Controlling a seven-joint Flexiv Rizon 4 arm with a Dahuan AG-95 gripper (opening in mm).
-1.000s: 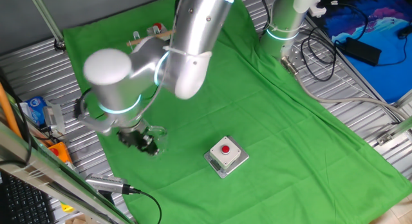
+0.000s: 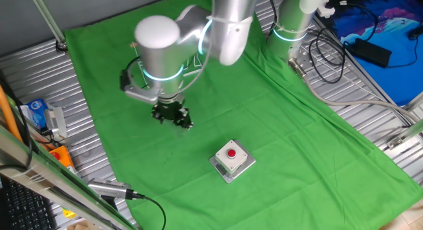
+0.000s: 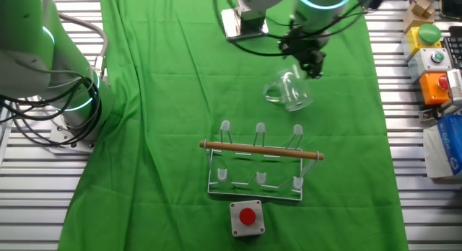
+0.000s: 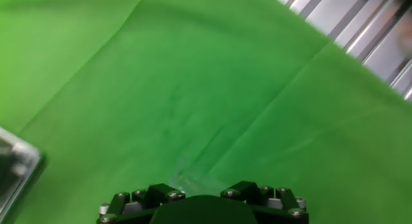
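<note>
A clear glass mug point(image 3: 296, 98) hangs tilted at the tips of my gripper point(image 3: 312, 69), its handle pointing left in exterior view 2. My gripper is shut on the mug, which is above the green cloth. In exterior view 1 the black gripper point(image 2: 188, 124) is left of the button box, and the glass is barely visible against the green. The wrist view has the gripper at its bottom edge, with a faint, blurred glass outline point(image 4: 187, 180) by the fingertips. A white wire rack point(image 3: 254, 196) with a wooden bar point(image 3: 260, 148) stands on the cloth.
One red-button box point(image 2: 231, 157) sits on a metal plate; another red-button box point(image 3: 247, 218) stands beside the rack. Coloured switch boxes point(image 3: 432, 63) line the table's side. Green cloth point(image 2: 297, 170) lies clear around the first box.
In exterior view 1 the arm and gripper have moved right and slightly toward the back. The glass mug has travelled along with the gripper. The button box has stayed put.
</note>
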